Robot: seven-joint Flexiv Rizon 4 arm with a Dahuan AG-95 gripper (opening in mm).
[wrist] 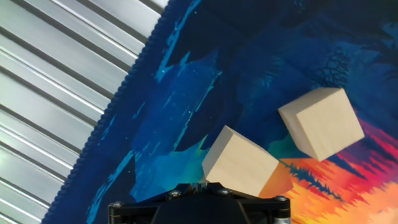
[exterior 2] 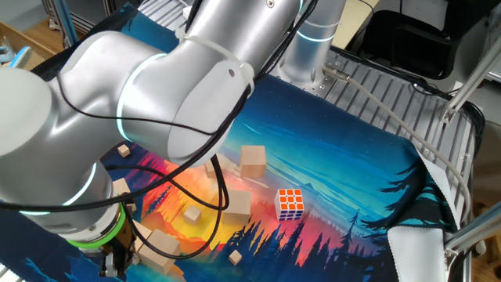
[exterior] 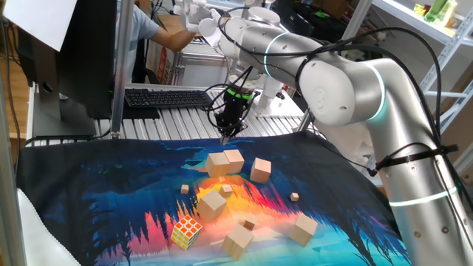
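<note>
My gripper (exterior: 225,140) hangs above the far edge of the printed cloth, its narrow tips together and nothing visible between them. In the wrist view, the dark gripper covers the bottom centre. Just past its tips lies a large wooden cube (wrist: 241,163), partly hidden by the gripper; another wooden cube (wrist: 323,124) sits to the right. From outside, two large cubes stand together, one on the left (exterior: 216,165) and one on the right (exterior: 235,159), with a third cube (exterior: 260,171) to their right. A Rubik's cube (exterior: 186,232) rests near the front.
More large wooden cubes (exterior: 237,241) and several small ones (exterior: 294,196) are scattered over the cloth's middle. Behind the cloth lie a slatted metal table (exterior: 170,127) and a keyboard (exterior: 166,98). A monitor (exterior: 85,70) stands at left. The cloth's left side is clear.
</note>
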